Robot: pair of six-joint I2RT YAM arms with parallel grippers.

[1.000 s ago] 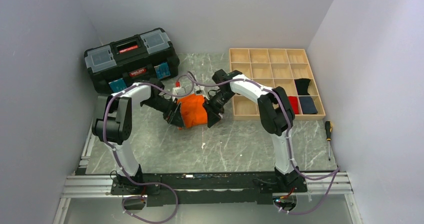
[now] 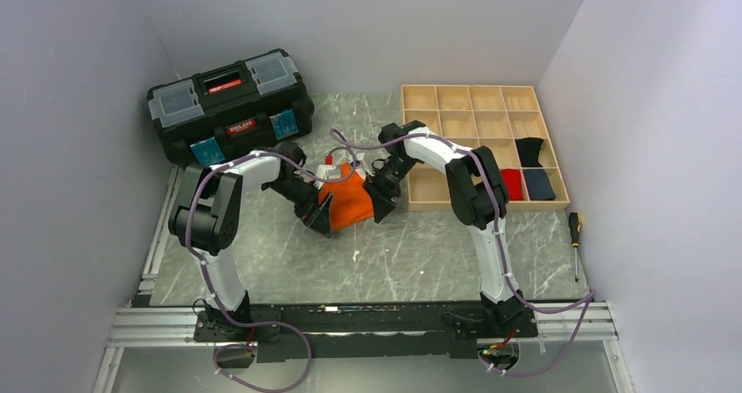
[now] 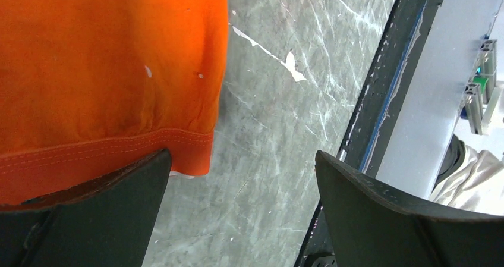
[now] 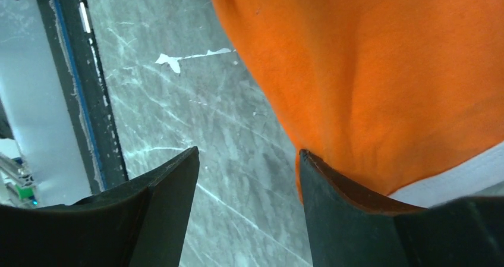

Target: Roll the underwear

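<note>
Orange underwear (image 2: 350, 202) lies on the grey table between my two grippers, partly hidden by them in the top view. In the left wrist view its stitched hem (image 3: 107, 151) runs up to one finger of my left gripper; this gripper stands open over bare table at the cloth's corner. My right gripper is open too. One of its fingers overlaps the edge of the orange cloth (image 4: 380, 88) in the right wrist view, where a white band (image 4: 457, 175) shows; whether it touches cannot be told.
A wooden box with compartments (image 2: 455, 100) stands at the back right, holding red and dark folded cloths. A black toolbox (image 2: 232, 104) is at the back left. A screwdriver (image 2: 575, 231) lies at the right edge. The front table is clear.
My left gripper has shifted a little to the right and toward the front. The right one moved slightly right. More of the cloth's near edge is spread between them.
</note>
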